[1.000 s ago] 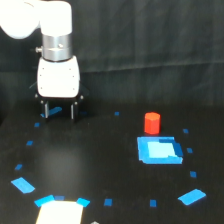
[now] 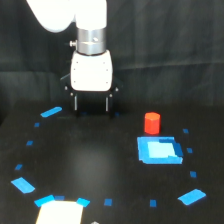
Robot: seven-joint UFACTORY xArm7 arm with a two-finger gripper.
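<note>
My gripper (image 2: 92,105) hangs in the upper left of the camera view, pointing down under its white hand. Its dark fingers look spread wide, with nothing visible between them. To the right of it and lower in the picture stands a small red block (image 2: 152,123). Directly in front of that block is a shallow blue tray (image 2: 142,156) with a pale bottom. My gripper is well clear of both.
A white object with blue tape at its far corners is cut off by the bottom edge. Blue tape strips (image 2: 23,185) and small blue squares mark the dark table. Its middle is bare. A dark curtain (image 2: 165,50) hangs behind.
My arm and gripper have moved to the right and slightly up in the picture. The red block and the blue tray are where they were.
</note>
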